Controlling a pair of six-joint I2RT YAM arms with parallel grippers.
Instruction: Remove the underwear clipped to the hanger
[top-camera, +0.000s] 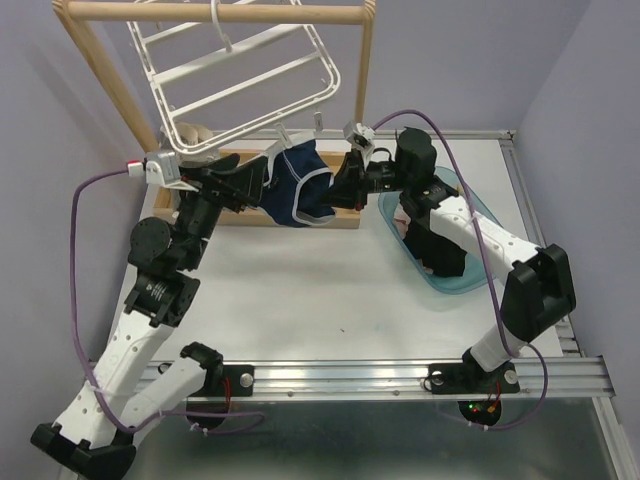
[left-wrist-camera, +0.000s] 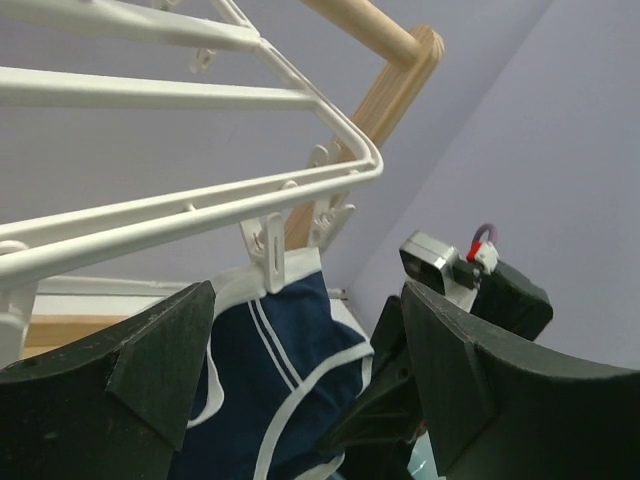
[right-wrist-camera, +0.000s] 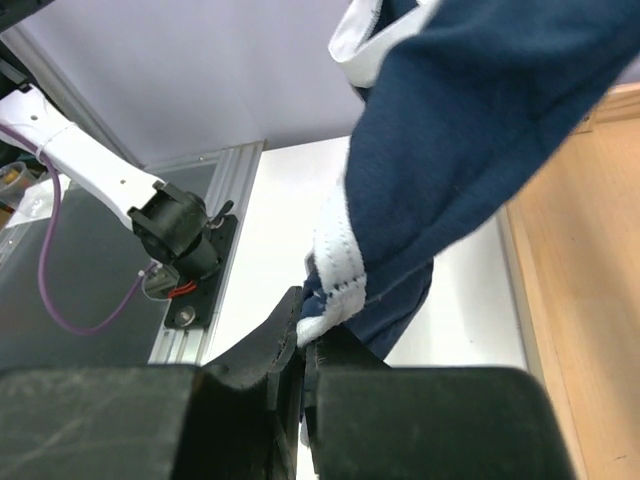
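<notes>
The navy underwear with white trim (top-camera: 292, 185) hangs below the white rack hanger (top-camera: 245, 75). In the left wrist view, a white clip (left-wrist-camera: 270, 245) still has its waistband. My right gripper (top-camera: 335, 194) is shut on a lower edge of the underwear; the right wrist view has the white trim (right-wrist-camera: 340, 265) pinched between its fingertips. Left of the cloth stands my left gripper (top-camera: 255, 185), its fingers apart. The left wrist view puts the underwear (left-wrist-camera: 270, 375) beyond its fingers (left-wrist-camera: 165, 340), with no cloth visibly held.
A blue-green basket (top-camera: 455, 285) with dark and pale clothes lies at right, beneath the right arm. The wooden frame (top-camera: 225, 13) supports the hanger, and its base (top-camera: 340, 215) lies behind the underwear. White table surface in front is bare.
</notes>
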